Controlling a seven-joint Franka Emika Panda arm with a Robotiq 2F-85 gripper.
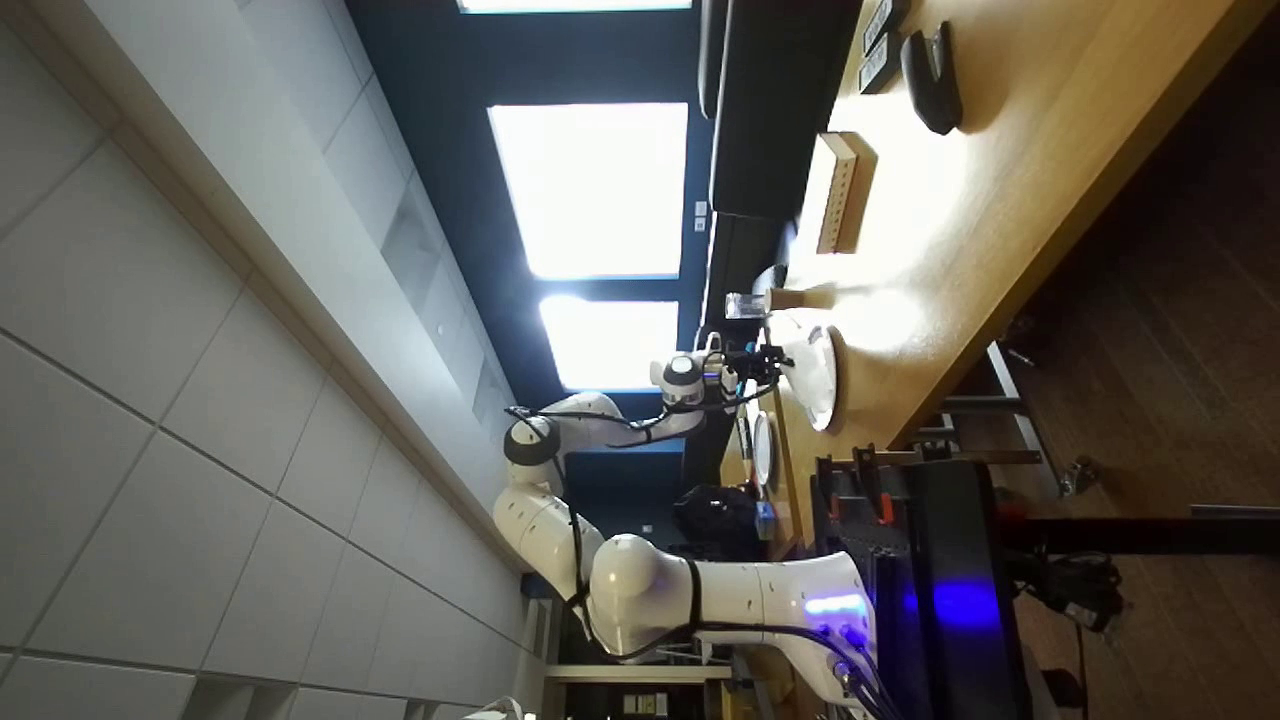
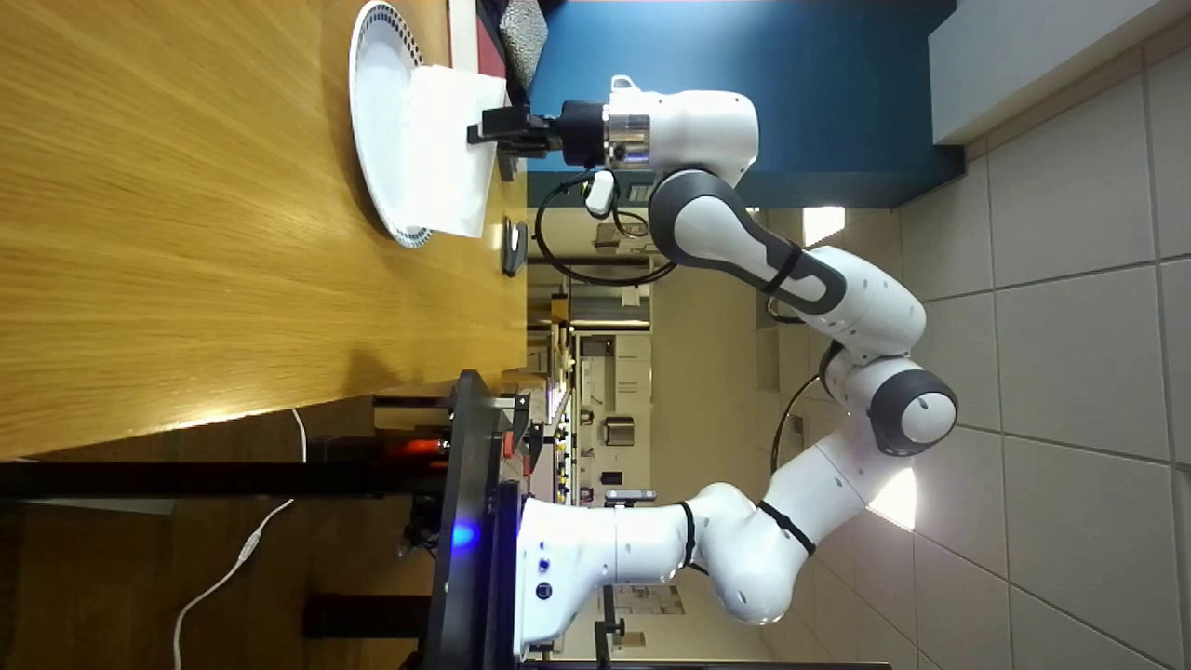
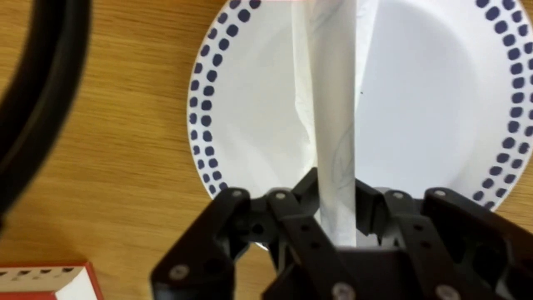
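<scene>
Pinched between the black fingers of my gripper is a sheet of white paper or napkin, seen nearly edge-on in the wrist view. In exterior view 2 the white sheet hangs from the shut gripper over a white plate, its lower edge reaching the plate. Two rows of dark spots run round the plate's rim. In exterior view 1 the gripper stands just above the plate. Whether the sheet's lower edge rests on the plate or just overlaps it, I cannot tell.
A thick book and a black stapler lie on the wooden table, well away from the plate. Close by stands a clear cup. Bare tabletop spreads in front of the plate.
</scene>
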